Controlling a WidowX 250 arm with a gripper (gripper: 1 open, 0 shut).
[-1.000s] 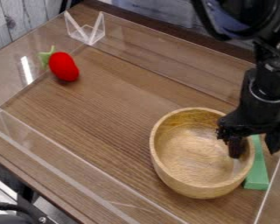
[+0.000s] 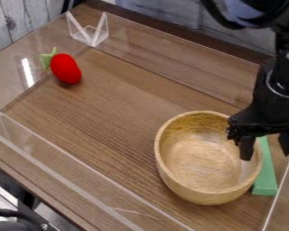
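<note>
My dark gripper (image 2: 258, 132) is over the right rim of a wooden bowl (image 2: 183, 158), its fingers open and pointing down. The bowl looks empty. A green object (image 2: 263, 180) lies along the bowl's right side, partly under the gripper. A red tomato-like item (image 2: 65, 69) with green leaves lies at the upper left.
A clear wire-like basket or holder (image 2: 89, 29) stands at the back left. The middle of the wooden table (image 2: 123, 99) is clear. The table's edge runs along the far left.
The gripper has shifted slightly and risen a little from its place at the bowl's right rim. The bowl and other objects look unmoved.
</note>
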